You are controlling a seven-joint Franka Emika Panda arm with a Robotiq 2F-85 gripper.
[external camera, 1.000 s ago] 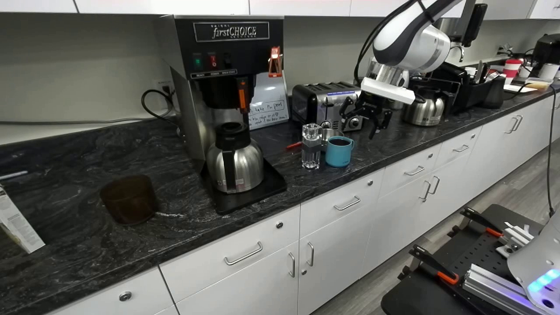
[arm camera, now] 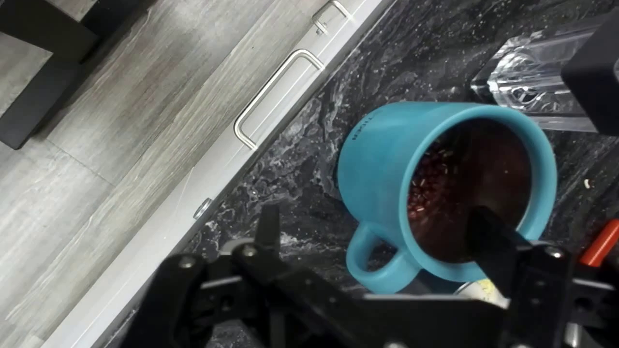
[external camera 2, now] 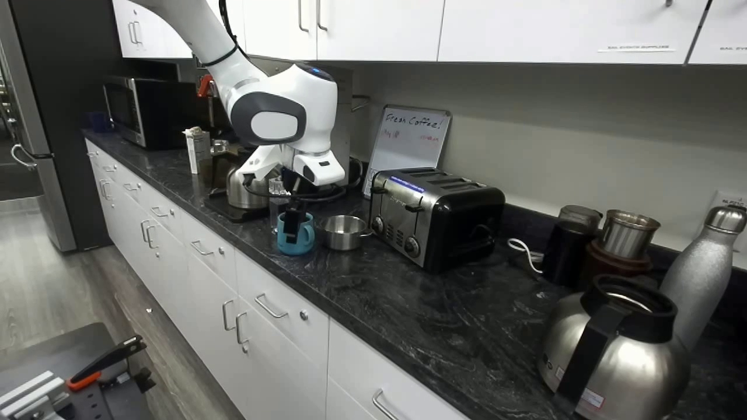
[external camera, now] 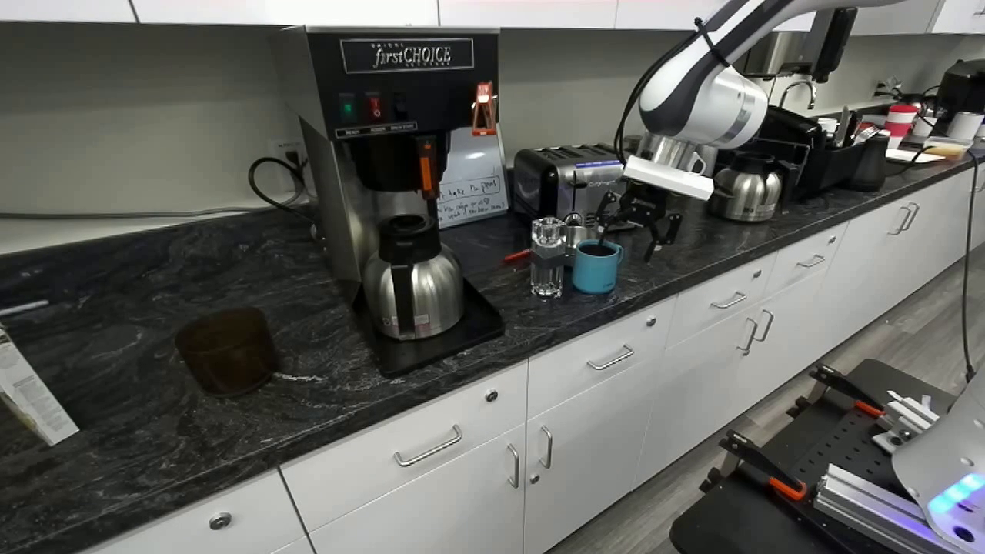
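A teal mug (external camera: 596,268) stands upright near the counter's front edge. Looking into the mug (arm camera: 371,156) in the wrist view, I see dark red contents, grainy on one side; its handle (arm camera: 377,272) points toward my gripper. My gripper (external camera: 629,245) is open, low and close beside the mug. In the wrist view one finger (arm camera: 493,238) overlaps the mug's opening, while the other finger (arm camera: 268,227) lies outside it, past the handle. Whether either finger touches the mug, I cannot tell.
A clear container (external camera: 547,258) stands right beside the mug. Close by are a small metal pot (external camera 2: 343,232), a toaster (external camera 2: 434,213) and a red pen (external camera: 517,255). The coffee maker (external camera: 323,185) and its carafe (external camera: 434,291) stand farther left in exterior view 1.
My arm has come lower and moved left in exterior view 1, bringing the open gripper from the mug's upper right to its rim. The mug has not moved.
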